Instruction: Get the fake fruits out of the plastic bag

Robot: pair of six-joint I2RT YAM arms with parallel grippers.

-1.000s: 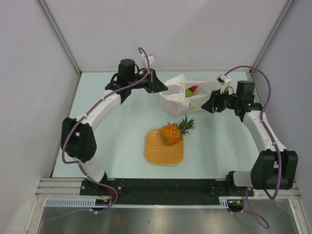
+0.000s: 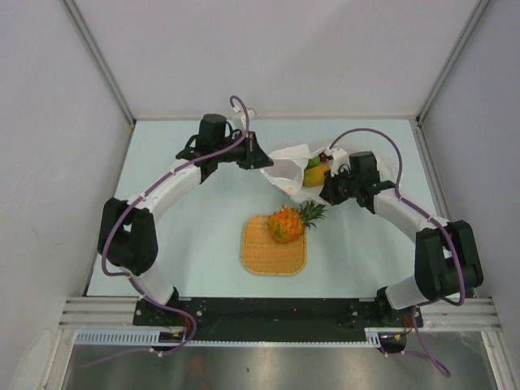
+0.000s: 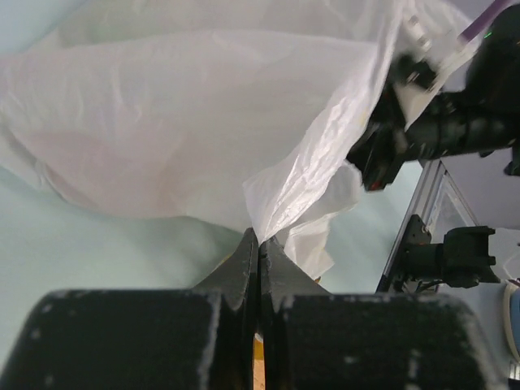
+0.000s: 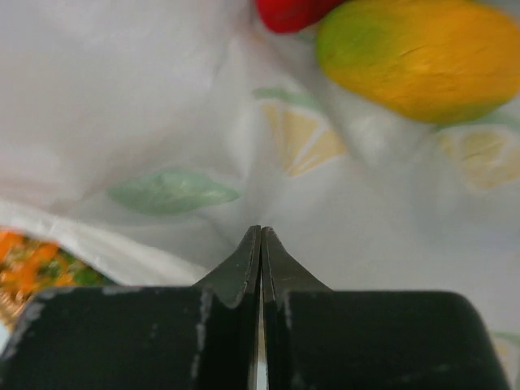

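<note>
The white plastic bag (image 2: 288,168) lies at the back middle of the table. My left gripper is shut on its edge, which rises from between the fingertips. My right gripper is shut at the bag's front right, close over its printed wall; I see nothing clear between its fingers. A yellow-orange mango (image 4: 418,57) and part of a red fruit (image 4: 292,10) rest on the plastic. From above, a patch of green shows too, beside the yellow. The fake pineapple (image 2: 284,224) is outside the bag, on the wicker tray.
The wicker tray (image 2: 273,258) sits front centre, with the pineapple at its upper right and its lower part bare. Open tabletop (image 2: 195,236) extends left of the tray, and more lies to its right.
My right gripper has come left and forward from the bag's right side. That side of the bag has shifted, and the yellow fruit shows more. The left arm has dipped slightly; the pineapple is unmoved.
</note>
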